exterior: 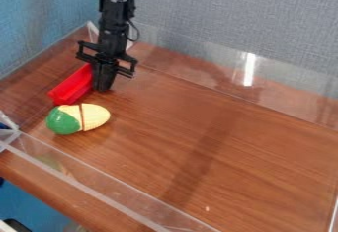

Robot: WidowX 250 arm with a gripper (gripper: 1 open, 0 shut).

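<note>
My black gripper (103, 72) is low over the wooden floor at the upper left, shut, at the right side of the far end of a red bar (69, 88). Whether the fingers touch the bar is unclear. An egg-shaped object (77, 118), green and pale yellow, lies just in front of the bar, toward the camera.
Clear plastic walls (134, 201) edge the wooden surface (224, 147). The middle and right of the surface are clear. A blue textured panel stands at the left and a grey one behind.
</note>
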